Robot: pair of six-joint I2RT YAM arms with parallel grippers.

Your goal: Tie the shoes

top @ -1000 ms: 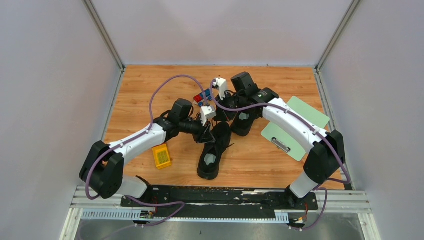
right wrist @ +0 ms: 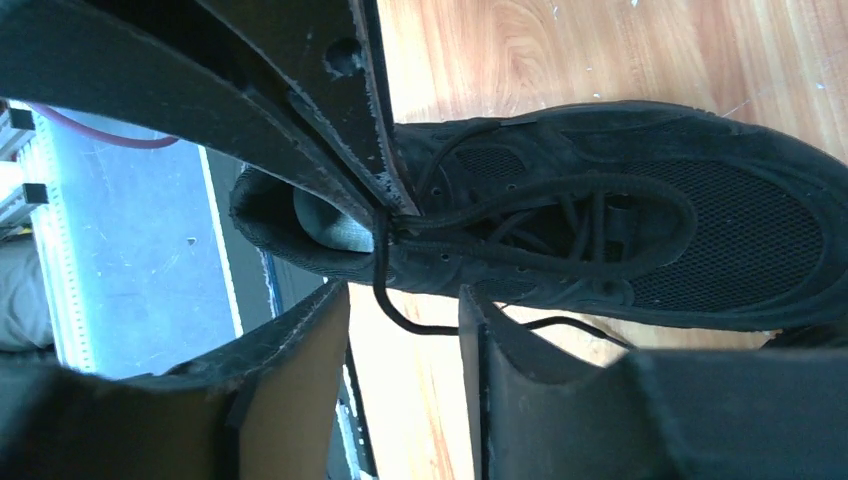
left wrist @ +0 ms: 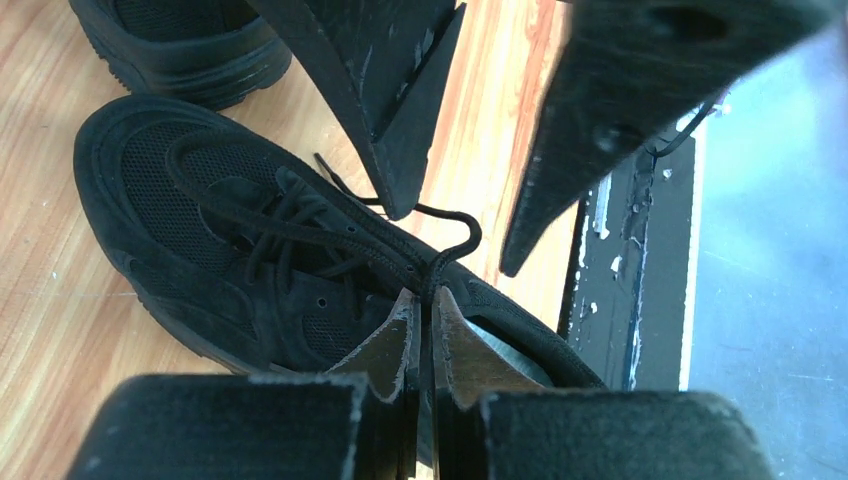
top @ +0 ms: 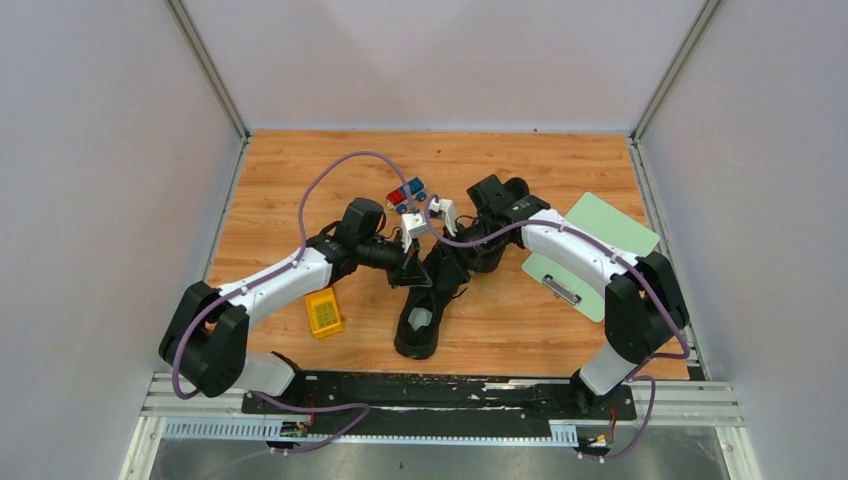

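The black shoe (top: 418, 335) lies in the middle, toe away from me, with loose laces (right wrist: 660, 215) looped over its top. My left gripper is over the shoe, its fingertips closed on a lace, which runs up between them. My right gripper hangs close beside the left one, its fingers apart; a lace crosses the gap beyond its tips, and I cannot tell whether they touch it.
A second black shoe (left wrist: 190, 55) stands behind this one. A toy car (top: 405, 194) is at the back, a yellow object (top: 324, 312) at left, and a green clipboard (top: 605, 220) at right. Bare wood lies in front right.
My right arm has moved from higher at the back down and toward the front, closer to the left gripper and laces. The left arm is nearly still.
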